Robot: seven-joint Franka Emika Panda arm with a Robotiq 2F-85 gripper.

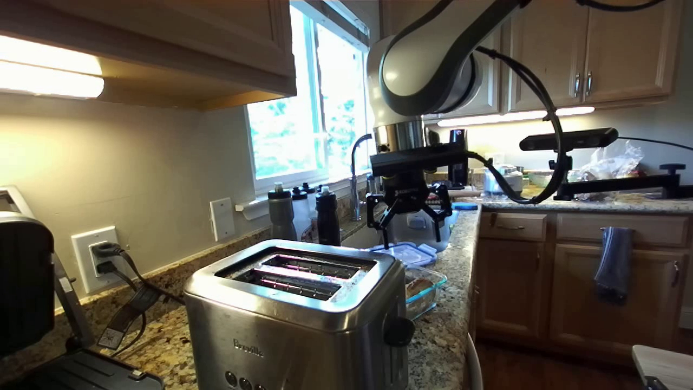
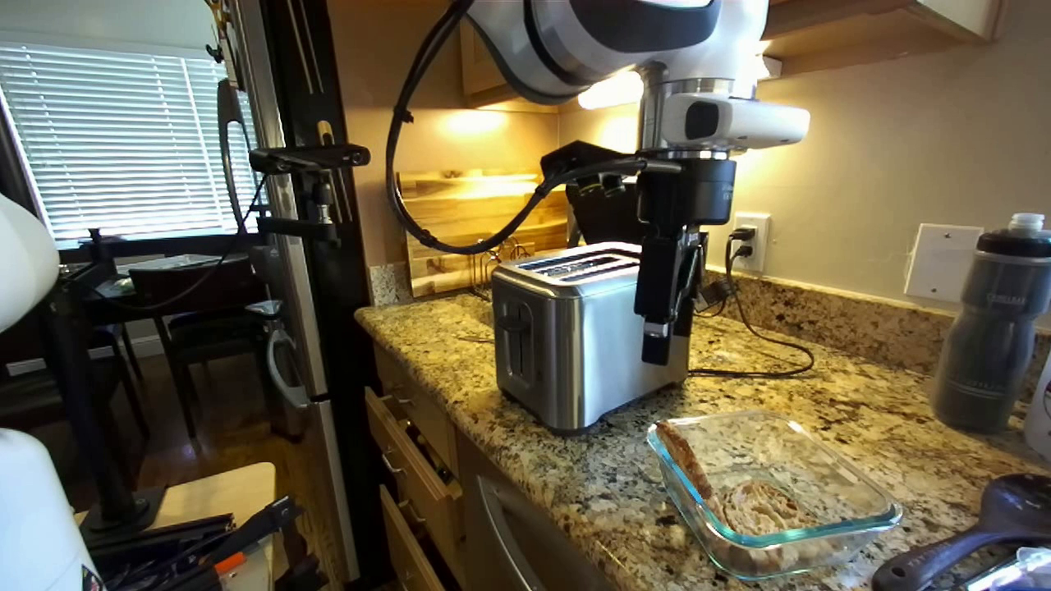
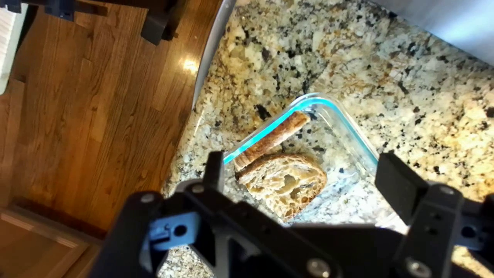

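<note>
Two slices of bread are in a clear glass container (image 2: 837, 537): one slice (image 3: 287, 183) lies flat on its bottom, the other (image 3: 273, 139) leans on edge along the side wall. In the wrist view my gripper is open, its black fingers wide apart with only air between them. It hangs above the counter, with the container below. A steel two-slot toaster (image 2: 581, 345) stands beside the container, and its slots (image 1: 305, 273) look empty. Exterior view 2 shows the gripper from the side, overlapping the toaster's end, so the gap between them is hard to judge.
Several bottles (image 1: 282, 211) line the wall. A blue-rimmed lid (image 1: 409, 253) lies behind the container. Near the right edge of exterior view 2 is a dark utensil (image 2: 985, 537). The toaster's cord (image 2: 778, 373) runs along the counter to the outlet.
</note>
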